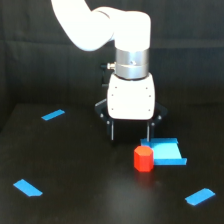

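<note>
A red block (143,158), six-sided in outline, stands on the dark table right of centre. Directly behind it and to its right is a light square with blue edging (175,161); the block covers its left front corner from this angle. My gripper (130,131) points downward a little behind and left of the block in the picture. Its two thin dark fingers are apart, with only dark background between them, so it is open. How high the fingertips are above the table I cannot tell.
Blue tape strips lie on the table: one at the far left (53,115), one at the near left (28,188) and one at the near right (200,197). The left and front of the table are clear. A dark curtain (185,50) hangs behind.
</note>
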